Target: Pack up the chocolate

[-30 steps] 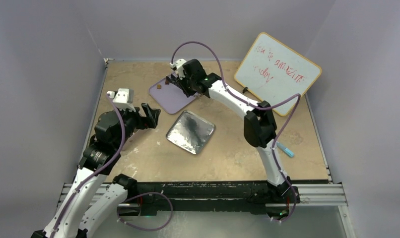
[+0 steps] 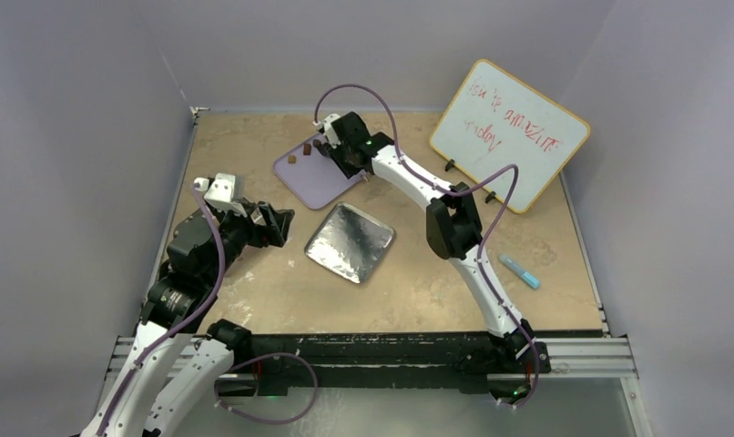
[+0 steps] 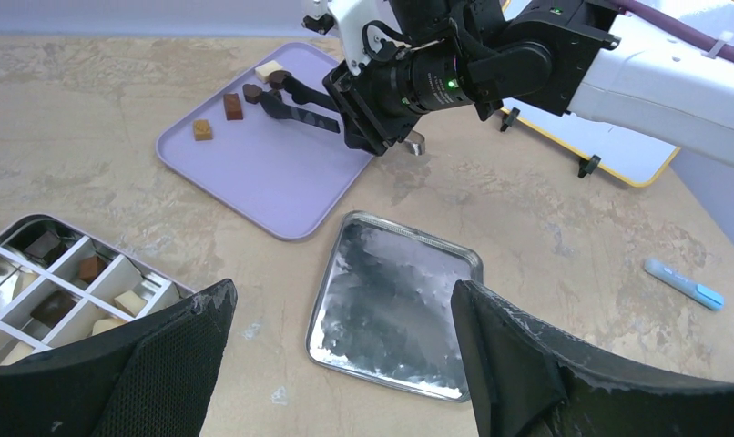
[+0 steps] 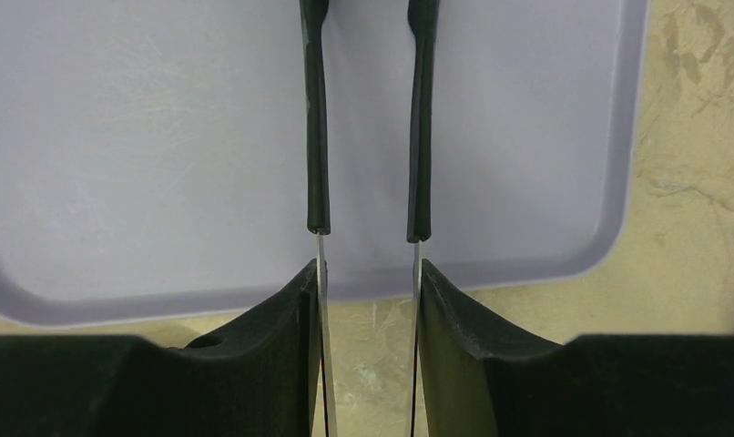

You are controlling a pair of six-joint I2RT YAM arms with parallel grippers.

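Observation:
The lilac tray [image 2: 316, 182] holds an orange-brown chocolate [image 3: 202, 129], a brown one [image 3: 233, 106] and a white one [image 3: 268, 69]. My right gripper reaches low into it beside the white piece, shut on a pair of tongs; the tongs' long dark tips stand apart, and what lies between them is unclear, as they leave the top of the right wrist view. A compartment box [image 3: 108, 266] with chocolates in several cells sits at lower left in the left wrist view, under my left gripper, which is open with nothing between its fingers.
A metal tray [image 2: 350, 242] lies in the middle. A whiteboard [image 2: 509, 137] stands at the back right on clips, with a blue marker [image 2: 519, 271] on the table at the right. The front right of the table is clear.
The right arm's elbow has moved left and toward the back, its gripper staying over the lilac tray. The left gripper has moved slightly down in the top view.

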